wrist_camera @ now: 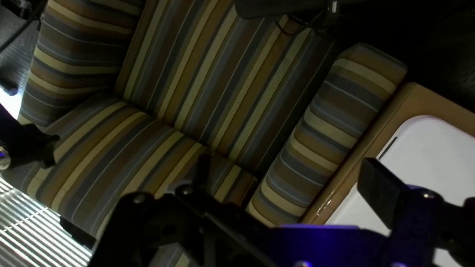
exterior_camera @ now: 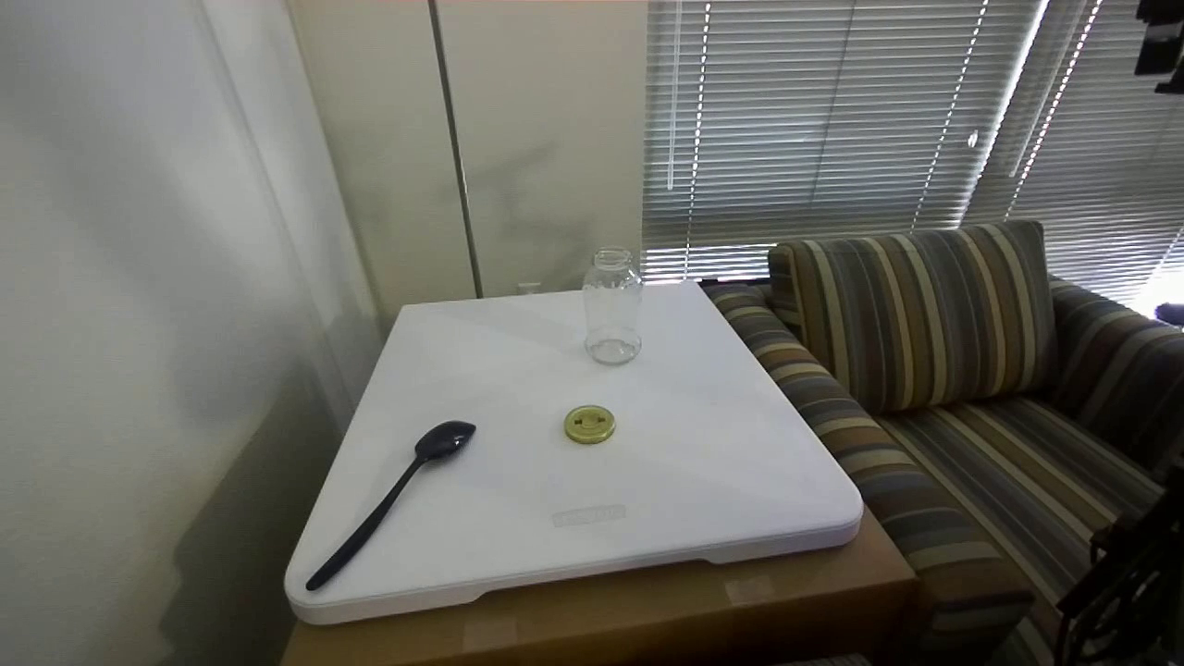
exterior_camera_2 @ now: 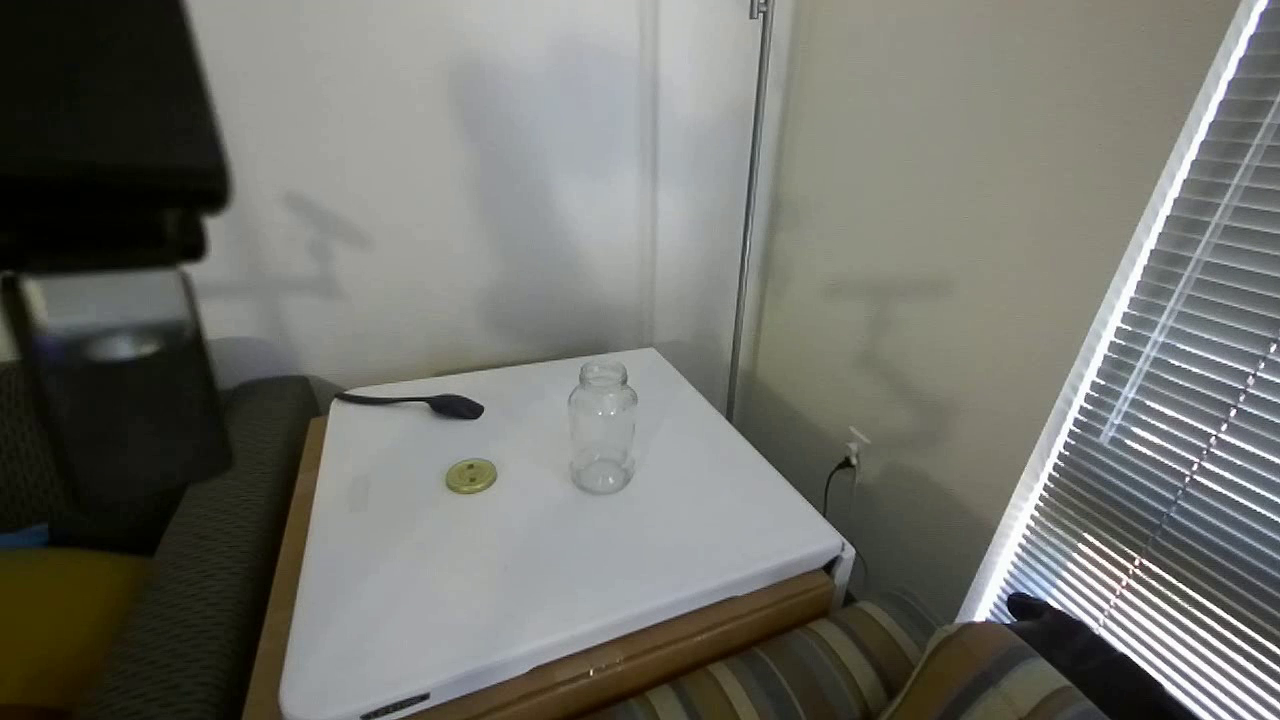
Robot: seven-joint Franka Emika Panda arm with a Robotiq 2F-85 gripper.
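Note:
A clear, open-topped glass jar point(exterior_camera: 612, 311) point(exterior_camera_2: 602, 432) stands upright on the white tabletop point(exterior_camera: 710, 444). Lying flat apart from it is a round gold-green lid point(exterior_camera: 589, 424) point(exterior_camera_2: 471, 476). The black spoon point(exterior_camera: 388, 503) point(exterior_camera_2: 414, 401) rests with its bowl toward the lid's side and its handle near the table's corner. In the wrist view my gripper is open, its dark fingers point(wrist_camera: 379, 189) wide apart and nothing between them. It is away from all three objects, over the area of the armchair and table edge.
A striped armchair point(exterior_camera: 921, 322) point(wrist_camera: 307, 147) stands against one side of the table. Brown cardboard point(exterior_camera: 710, 605) supports the white top. Blurred dark arm parts point(exterior_camera_2: 108, 132) fill the upper left of exterior view 2. Much of the tabletop is bare.

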